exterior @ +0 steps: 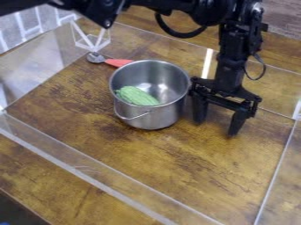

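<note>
A black robot arm comes down from the top to my gripper [217,109], which is open, its two dark fingers low over the wooden table just right of a metal pot [165,83]. Inside the pot lies a pale green corn-cob-like object [136,96]. Behind the pot is a red-handled utensil [118,62] with a metal head, partly hidden by the pot. I see nothing between the fingers.
The wooden table [141,167] has free room in front and to the left. Clear panels or strips edge the left and right sides. A black cable loops over the arm at the top.
</note>
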